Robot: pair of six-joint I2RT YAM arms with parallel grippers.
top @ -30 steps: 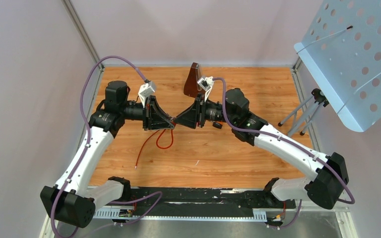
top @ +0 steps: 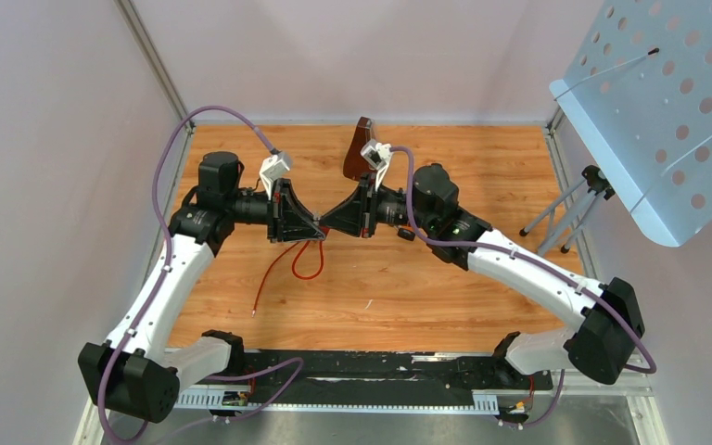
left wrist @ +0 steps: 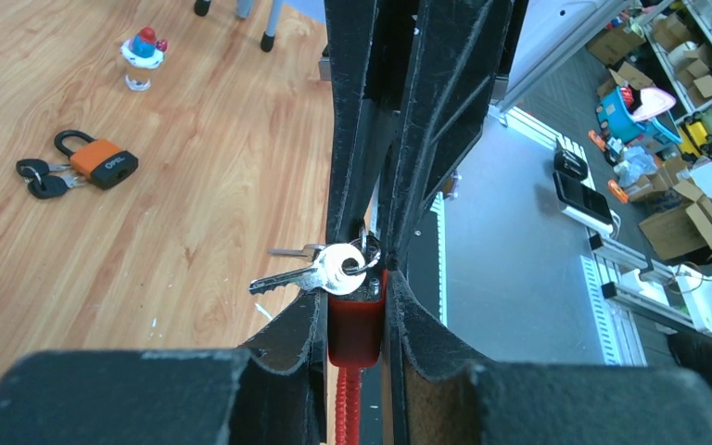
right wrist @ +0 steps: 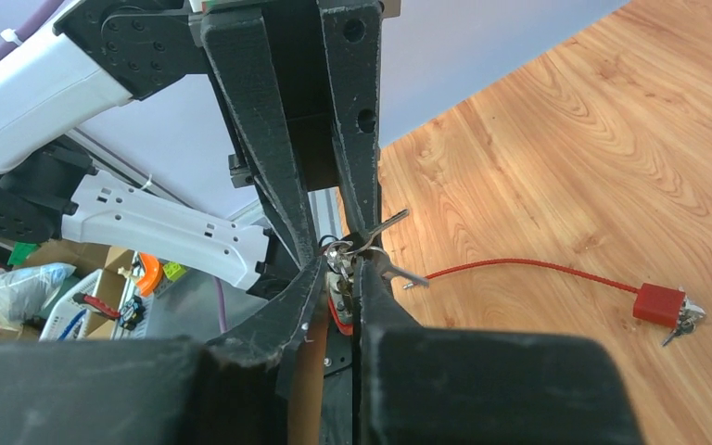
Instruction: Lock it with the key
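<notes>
In the left wrist view my left gripper is shut on a red lock body [left wrist: 355, 332], its red cable [left wrist: 348, 413] hanging below. A silver key [left wrist: 315, 272] on a ring sticks out sideways from the lock's end, with another key [left wrist: 289, 251] behind it. Tip to tip with the left one stands my right gripper [top: 326, 221]. In the right wrist view its fingertips [right wrist: 313, 278] lie close around the key ring and key heads [right wrist: 338, 255], a narrow gap between them. Whether they pinch a key cannot be told.
An orange padlock [left wrist: 107, 165] with black-headed keys and a small ice-cream toy [left wrist: 143, 60] lie on the table. Another red lock [right wrist: 658, 304] with keys and a cable rests there too. A brown object [top: 359, 148] stands at the back. The front of the table is mostly clear.
My right arm has shifted slightly left and the angle of its wrist has changed a little, its tip staying by the left gripper. The left arm looks nearly still.
</notes>
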